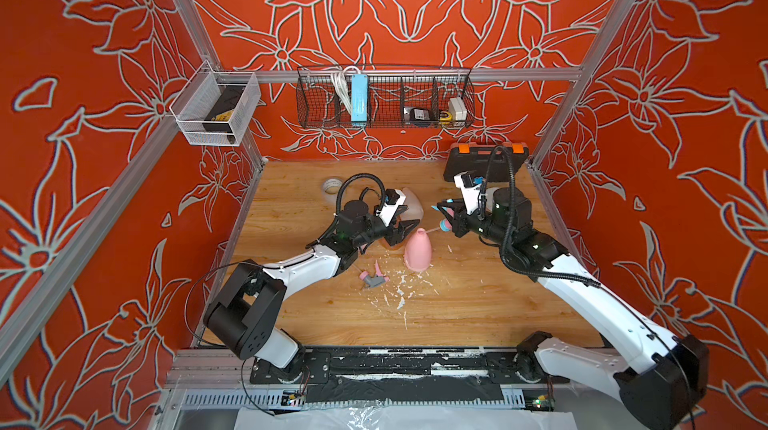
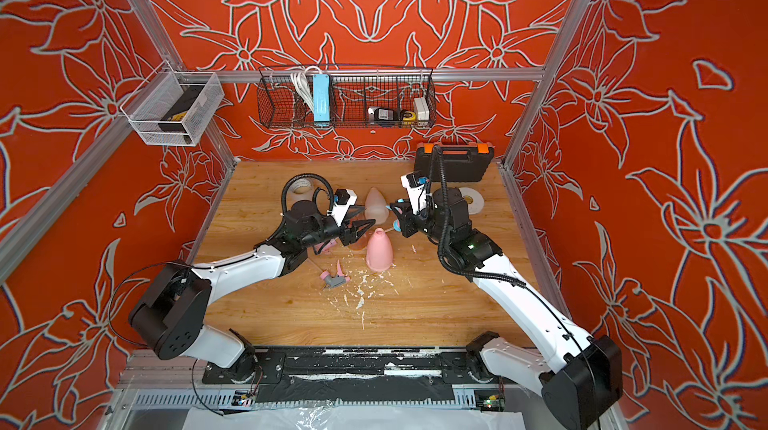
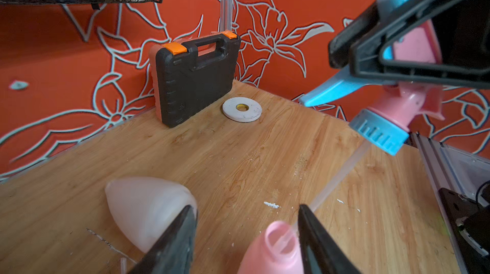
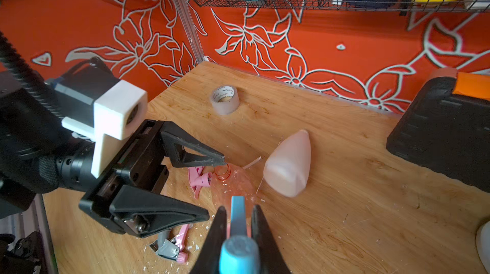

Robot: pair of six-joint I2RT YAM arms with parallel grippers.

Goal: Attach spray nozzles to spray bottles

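Note:
A pink bottle (image 1: 418,251) stands upright between the arms; in the left wrist view its neck (image 3: 278,235) has the straw (image 3: 342,172) reaching into it. The pink-and-blue spray head (image 3: 380,126) hangs tilted above, with my right gripper shut on it. My left gripper (image 1: 406,226) is open just up-left of that bottle, nothing seen between its fingers. A translucent bottle (image 4: 287,164) lies on its side behind; a clear pink bottle (image 4: 232,187) is near it. Loose nozzles (image 1: 374,278) lie at front left.
A black case (image 3: 196,80) stands at back right, a white roll (image 3: 242,109) beside it. A tape roll (image 4: 224,99) is at back left. Wire baskets (image 1: 384,97) hang on the back wall. White scraps litter the front middle.

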